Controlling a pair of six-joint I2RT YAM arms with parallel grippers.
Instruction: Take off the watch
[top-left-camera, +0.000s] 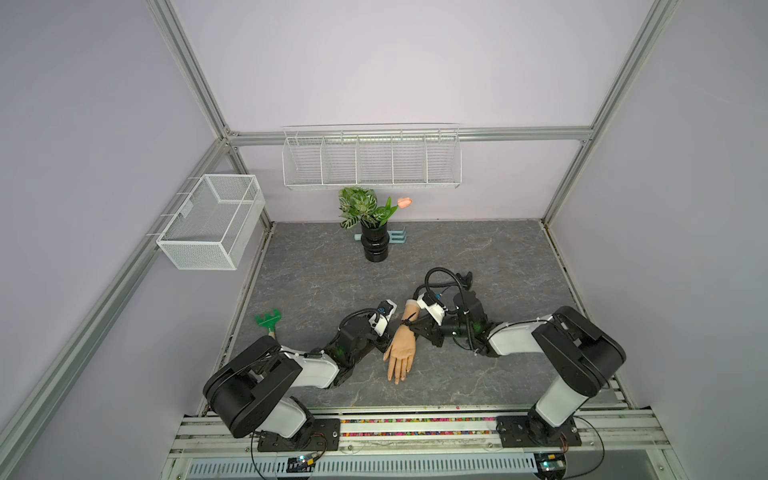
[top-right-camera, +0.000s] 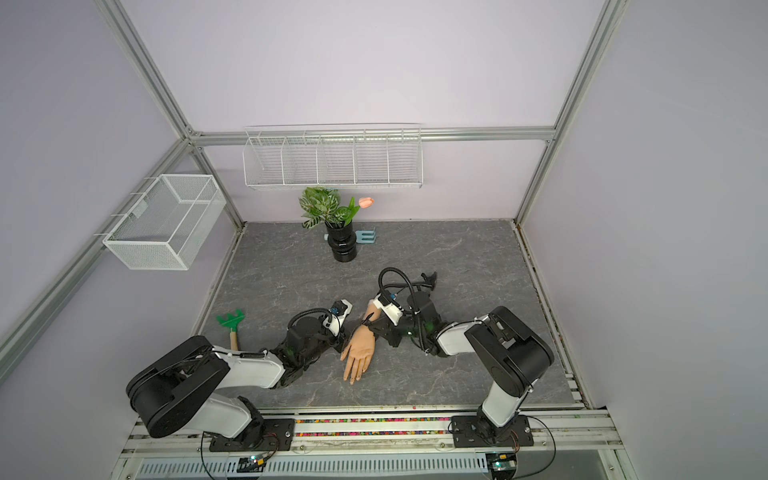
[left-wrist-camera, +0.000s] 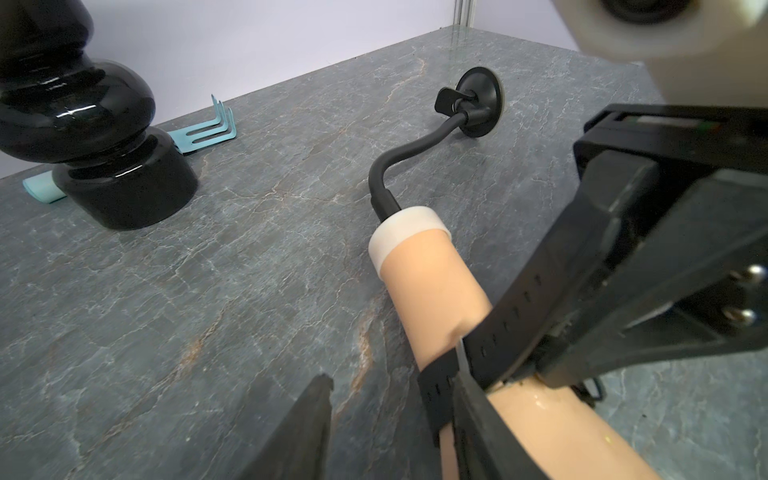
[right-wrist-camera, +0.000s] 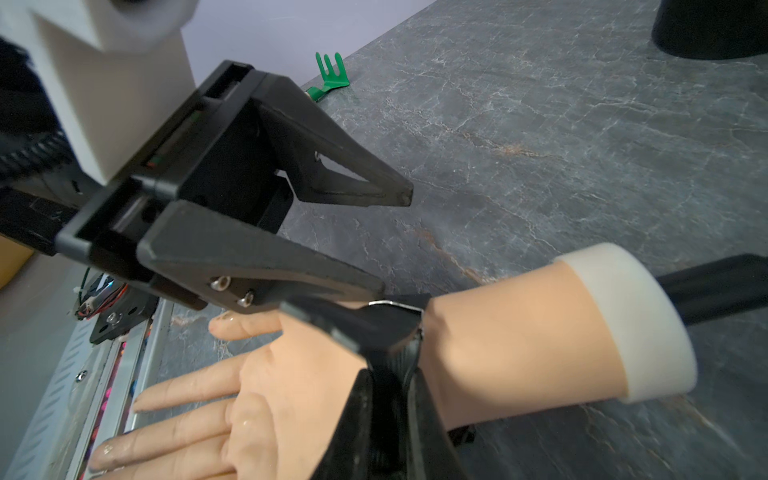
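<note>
The black watch strap (left-wrist-camera: 440, 392) is around the wrist of a flesh-coloured model hand (right-wrist-camera: 312, 400), which lies palm up. Its metal buckle (right-wrist-camera: 397, 305) shows at the wrist, and a loose strap end (right-wrist-camera: 352, 324) sticks up there. My right gripper is at the wrist, its fingers close together on either side of black strap; whether they press it I cannot tell. On the thumb side my left gripper stands open, one finger (left-wrist-camera: 488, 436) close to the strap and nothing clearly between the pair. The watch face is hidden.
Behind the hand, a bendy black stand (left-wrist-camera: 400, 164) runs from the forearm to a suction cup (left-wrist-camera: 480, 100). Further back is a black vase (top-left-camera: 375, 242) with a blue rake (top-left-camera: 397, 237). A green rake (top-left-camera: 269, 319) lies at left. The back right table is clear.
</note>
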